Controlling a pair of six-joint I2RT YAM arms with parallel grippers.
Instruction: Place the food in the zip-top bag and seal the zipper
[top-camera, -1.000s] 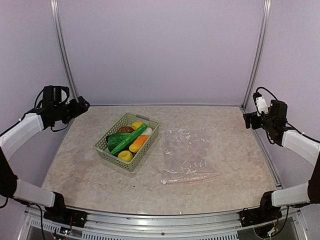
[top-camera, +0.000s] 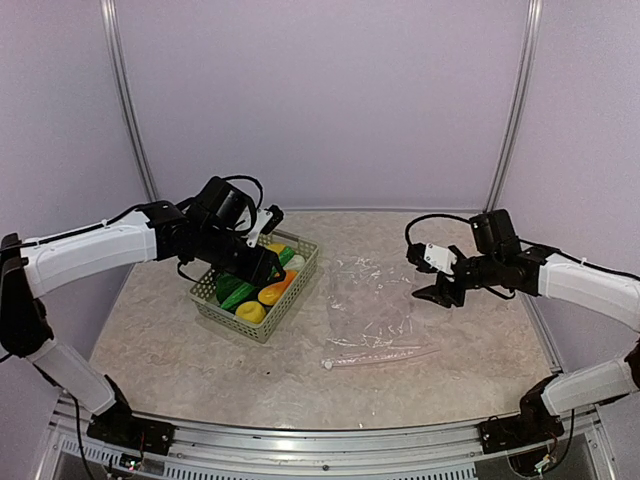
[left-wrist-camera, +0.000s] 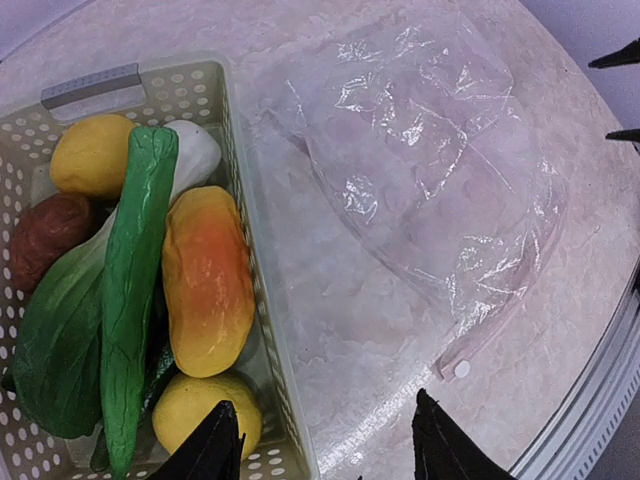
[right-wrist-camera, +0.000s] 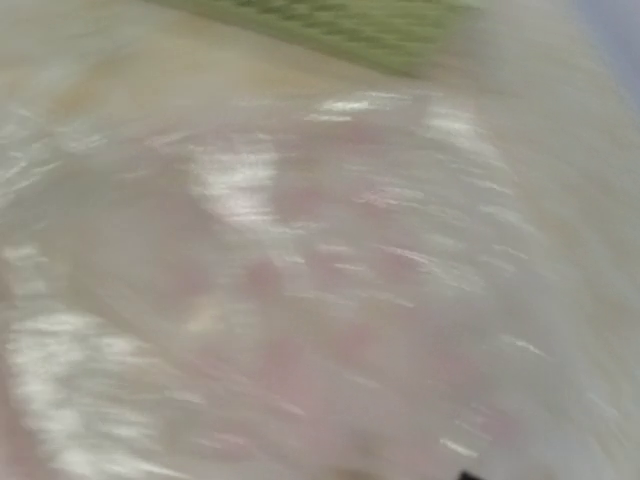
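A plastic basket (top-camera: 205, 305) holds toy food: a long green vegetable (left-wrist-camera: 133, 300), orange mango-like piece (left-wrist-camera: 207, 280), yellow pieces (left-wrist-camera: 90, 155), a brown one, a white one and leafy greens. My left gripper hangs open above it, empty. Right of the basket lies the clear zip bag (top-camera: 368, 300), flat, its zipper strip (top-camera: 375, 356) toward the front. My right gripper (top-camera: 435, 285) is over the bag's right side, open; the right wrist view is motion-blurred.
The table (top-camera: 150, 350) is clear around basket and bag, bounded by back and side walls and a front metal rail (top-camera: 320, 430).
Both arms have moved inward from the sides, the left over the basket, the right toward the bag. Basket and bag are unmoved.
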